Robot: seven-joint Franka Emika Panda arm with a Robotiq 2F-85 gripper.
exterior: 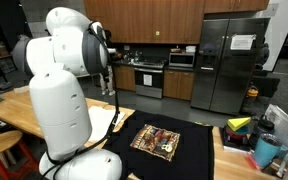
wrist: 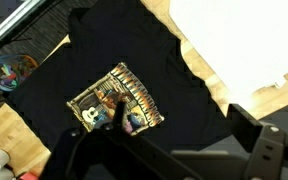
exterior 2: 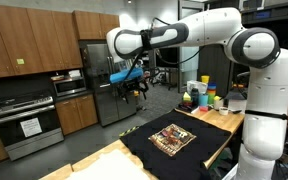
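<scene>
My gripper is open high above the table, with nothing between its fingers. Below and to its left in the wrist view, a flat, colourfully patterned square item (wrist: 117,100) lies on a black cloth (wrist: 114,35). From the first exterior view, the same patterned item (exterior: 155,142) rests near the middle of the cloth. In the second exterior view the gripper (exterior 2: 141,92) hangs in the air, well clear of everything on the table. A white sheet (wrist: 244,35) covers the tabletop beside the cloth.
Cans, tubs and colourful containers (exterior: 267,150) crowd the table's right end in the first exterior view. A container of coloured items (wrist: 8,72) sits beyond the cloth in the wrist view. Stools (exterior: 1,145) stand off to the left. Much of the black cloth is bare.
</scene>
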